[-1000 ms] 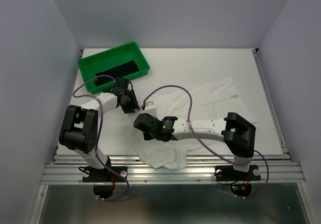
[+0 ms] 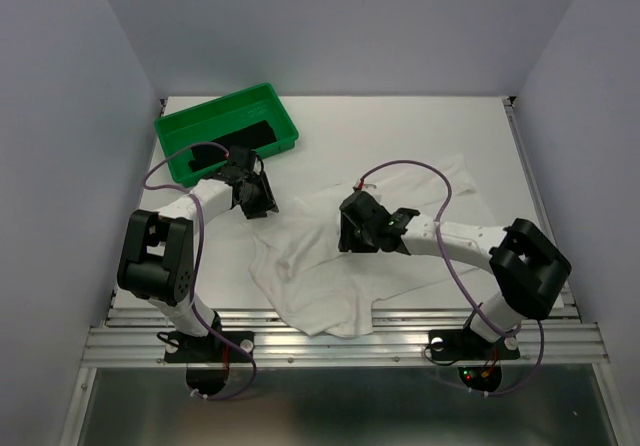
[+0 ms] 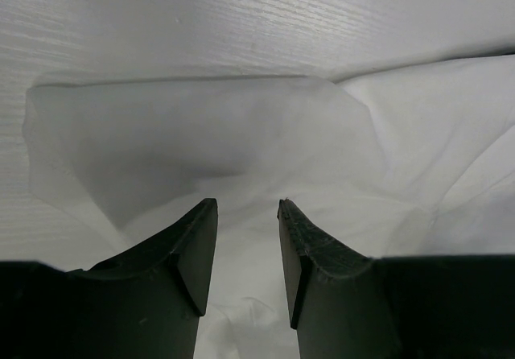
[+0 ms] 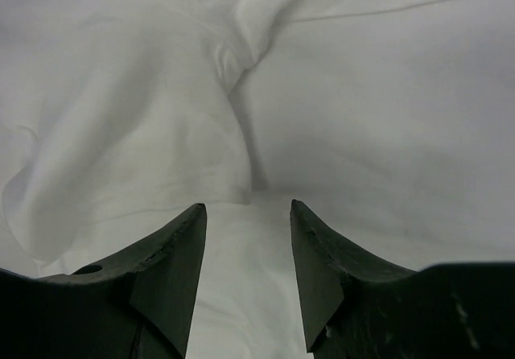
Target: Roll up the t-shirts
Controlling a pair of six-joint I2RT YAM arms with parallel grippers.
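White shirt cloth (image 2: 315,291) spreads over the table's left and middle, creased and uneven at the front. More white cloth (image 2: 445,181) lies flatter toward the right; I cannot tell where one shirt ends. My left gripper (image 2: 266,213) is low at the cloth's back left corner. In the left wrist view its fingers (image 3: 201,238) stand a gap apart, with cloth (image 3: 265,134) seen between and beyond; whether they grip it is unclear. Over the middle of the cloth my right gripper (image 2: 344,250) is open. Below it, in the right wrist view, a folded layer (image 4: 185,125) overlaps flatter cloth (image 4: 386,117).
A green bin (image 2: 282,116) holding something black (image 2: 235,144) stands at the back left, close behind my left gripper. Bare white table (image 2: 400,126) stretches across the back. Grey walls rise on both sides.
My right gripper has moved right across the cloth. The left gripper has shifted slightly over the last second.
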